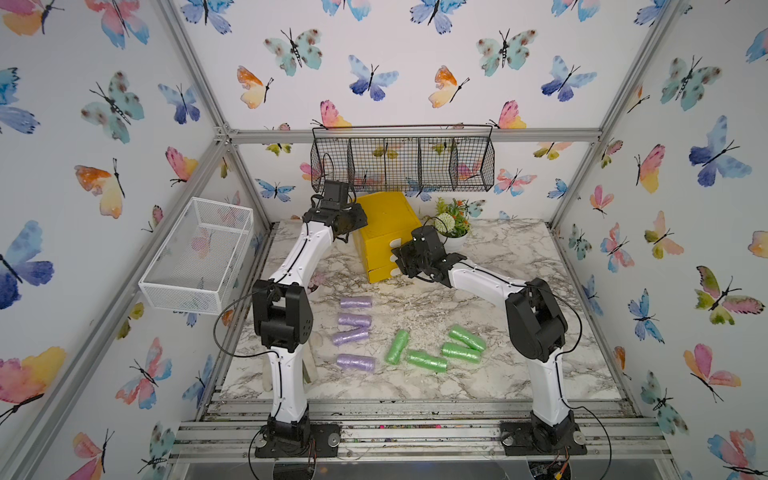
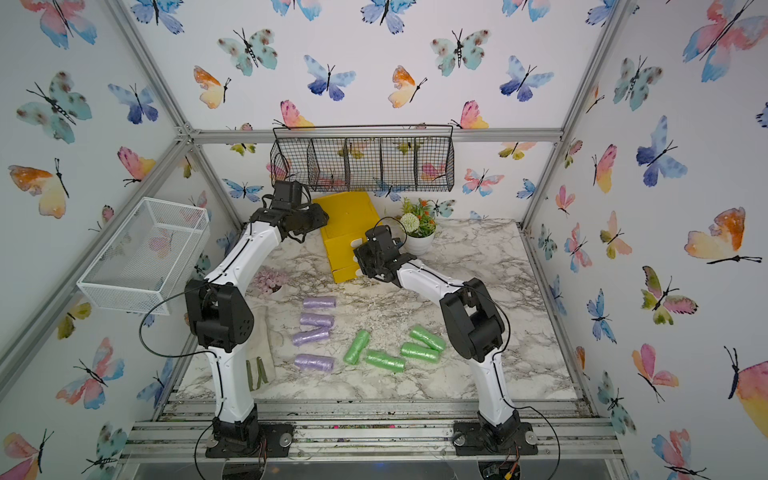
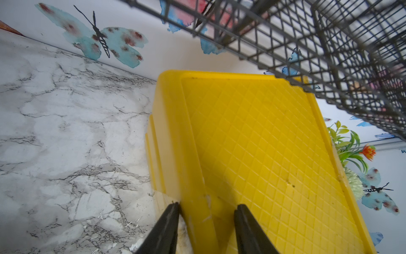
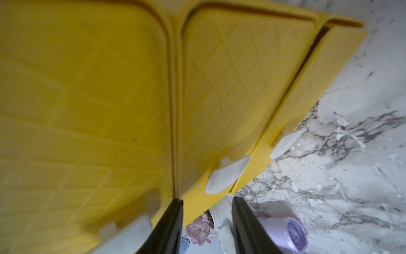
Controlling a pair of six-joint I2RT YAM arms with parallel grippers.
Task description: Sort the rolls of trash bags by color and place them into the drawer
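Observation:
The yellow drawer unit (image 1: 382, 212) stands tilted toward my grippers at the back of the marble table. My left gripper is part open at its upper left corner, fingers either side of the rounded edge. My right gripper stands open before the drawer fronts, beside white handles (image 4: 227, 174), with nothing visible between its fingers. Several purple rolls (image 1: 356, 362) lie in a column at front centre-left; several green rolls (image 1: 426, 360) lie to their right.
A black wire basket (image 1: 402, 160) hangs above the unit. A flower pot (image 2: 419, 243) stands right of it. A white mesh basket (image 1: 194, 252) is at the left wall. The table's back right is clear.

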